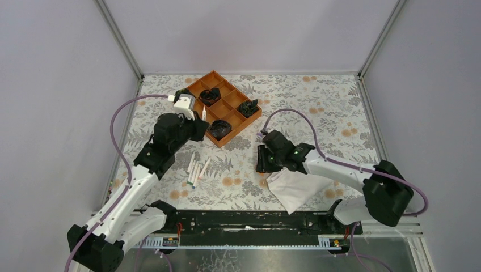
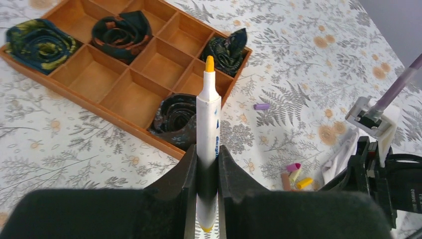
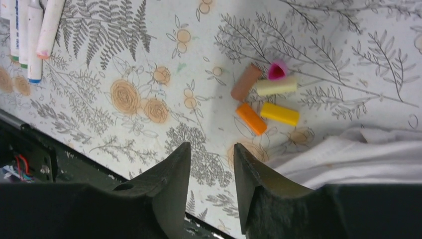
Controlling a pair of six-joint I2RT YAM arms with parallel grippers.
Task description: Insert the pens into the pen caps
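Observation:
My left gripper is shut on a white pen (image 2: 208,117), held upright with its bare yellow-orange tip upward. In the top view that pen (image 1: 204,113) stands over the tray's near-left side. My right gripper is open above the table, nothing between its fingers. Ahead of it lie loose caps: an orange cap (image 3: 251,119), a yellow cap (image 3: 279,114), a cream cap (image 3: 276,85), a brown cap (image 3: 246,81) and a magenta cap (image 3: 277,69). A purple cap (image 2: 261,106) lies apart, nearer the tray. Several white pens (image 1: 197,172) rest on the table, left of centre.
The wooden compartment tray (image 2: 112,118) holds several dark cloth rolls, one of them (image 2: 175,119) close behind the held pen. A crumpled white cloth (image 3: 358,154) lies right of the caps. Patterned table between pens and caps is clear.

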